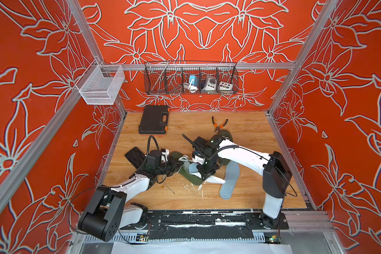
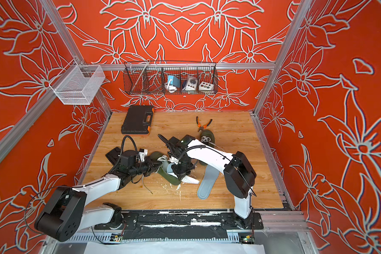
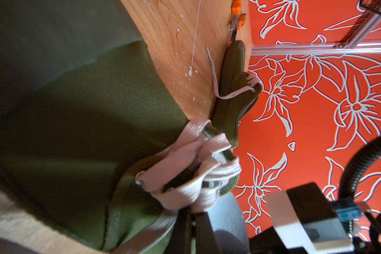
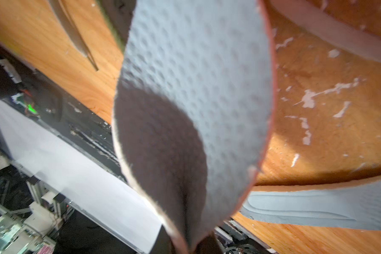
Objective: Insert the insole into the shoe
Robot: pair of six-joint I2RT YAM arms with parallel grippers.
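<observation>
An olive shoe (image 3: 72,118) with pale laces (image 3: 177,165) lies centre-front on the table. My left gripper is shut at the laces and upper; whether fabric is between its fingers is unclear. My right gripper is shut on a pale, dimpled insole (image 4: 190,63), pinched and folded lengthwise at the held end and held just right of that shoe; in the top views the arm partly hides it. A second insole (image 1: 228,184) lies flat to the right. The other olive shoe (image 3: 228,105) lies behind, toward the back right.
Orange-handled pliers (image 1: 219,124) lie at the back, a black case (image 1: 153,119) at the back left, and a dark object (image 1: 134,157) left of my left gripper. Wire baskets (image 1: 190,78) hang above. The table's back middle and front right edge have free room.
</observation>
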